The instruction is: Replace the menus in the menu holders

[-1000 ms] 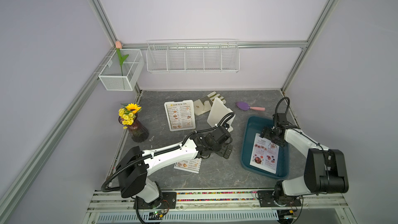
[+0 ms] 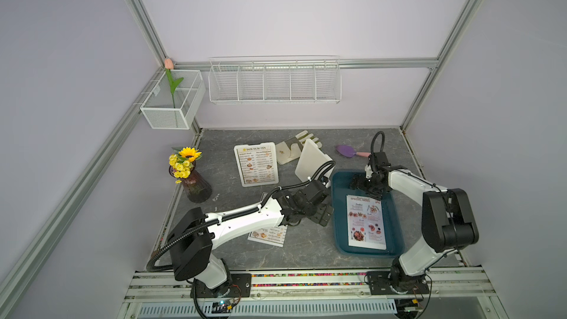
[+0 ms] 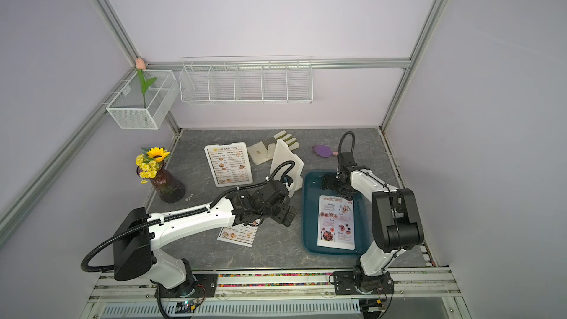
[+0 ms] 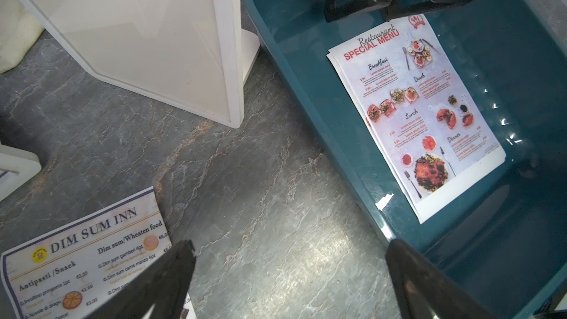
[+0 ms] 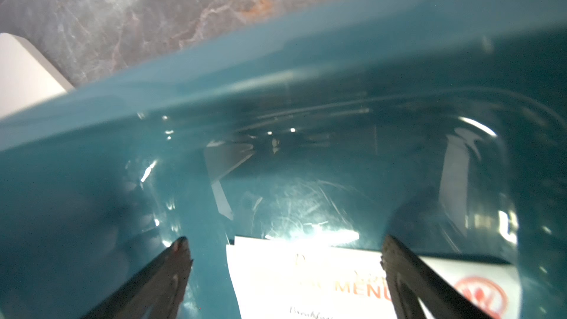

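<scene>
In the top left view a white holder (image 2: 257,165) stands with a Dim Sum Inn menu on its face. A second white holder (image 2: 313,161) is turned sideways; its face in the left wrist view (image 4: 130,29) looks blank. A loose Dim Sum Inn menu (image 4: 94,263) lies flat on the table, partly under my left arm. Stacked Special Menu sheets (image 2: 365,222) rest in the blue tray (image 2: 339,230). My left gripper is open above bare table between loose menu and tray. My open right gripper is low inside the tray, over the sheets' top edge, holding nothing.
Behind the holders lie a glove (image 2: 289,149) and a purple-headed tool (image 2: 347,151). A vase of yellow flowers (image 2: 196,186) stands at the left. Wire baskets (image 2: 274,82) hang on the back wall. Table in front of the left holder is partly clear.
The tray, with the sheets in it, has slid left, closer to the sideways holder and my left gripper. My right gripper has moved left with it. The left arm looks still.
</scene>
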